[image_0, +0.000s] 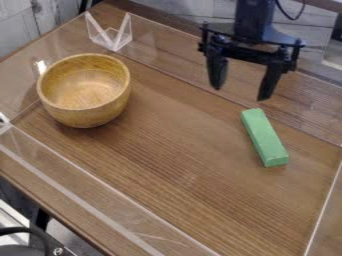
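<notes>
My gripper (250, 68) hangs at the top right of the camera view, above the wooden table (174, 180), its two dark fingers spread apart and open, with nothing seen between them. Below it and to the right lies a green block (265, 137), long and flat, apart from the gripper. At the left stands a round wooden bowl (83, 100), empty as far as it shows.
A clear, angular plastic object (107, 32) stands at the back left. Small white and dark items sit along the left edge. The middle and front of the table are clear.
</notes>
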